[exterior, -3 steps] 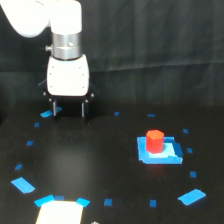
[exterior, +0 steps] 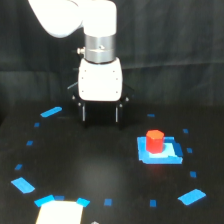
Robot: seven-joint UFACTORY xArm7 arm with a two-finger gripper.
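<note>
My gripper (exterior: 101, 116) hangs above the left-middle part of the dark table, below the white arm. Its two dark fingers stand well apart, and nothing shows between them. To its right, a small red block (exterior: 155, 141) with angular sides rests in the blue tray (exterior: 143, 159), whose bottom looks pale. A clear gap separates the fingers from both block and tray.
Blue tape marks, such as the strip (exterior: 22, 186) at left and another strip (exterior: 191, 197) at right, lie scattered over the black table. A pale object (exterior: 60, 212) is cut off by the bottom edge. The table's middle is free.
The arm and gripper have shifted to the right, closer to the tray. Red block and blue tray are where they were, and the fingers remain apart.
</note>
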